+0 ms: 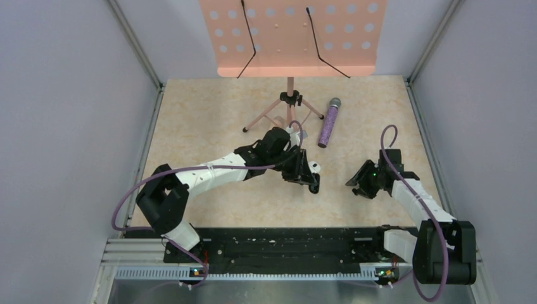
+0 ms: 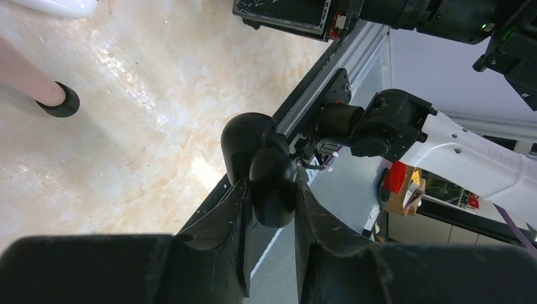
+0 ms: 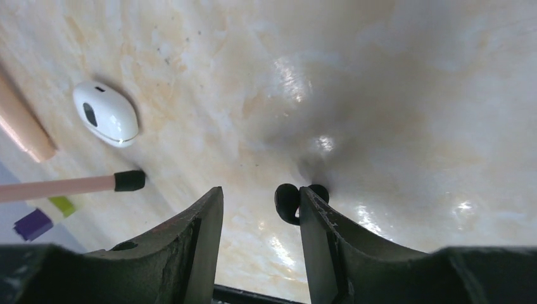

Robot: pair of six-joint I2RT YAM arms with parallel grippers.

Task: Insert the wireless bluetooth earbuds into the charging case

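My left gripper (image 1: 305, 168) holds a dark glossy object, apparently the charging case (image 1: 315, 183), which shows as two rounded black parts (image 2: 272, 183) between its fingertips in the left wrist view. My right gripper (image 1: 358, 182) is low over the table with its fingers open; one small curved black piece (image 3: 286, 202), apparently an earbud, is by its right fingertip, partly hidden by it. A white rounded object (image 3: 105, 113) lies on the table in the right wrist view, and also shows at the top left of the left wrist view.
A pink stand (image 1: 290, 107) with tripod legs stands at the back, a purple microphone (image 1: 328, 123) beside it. The table (image 1: 202, 114) is clear at back left.
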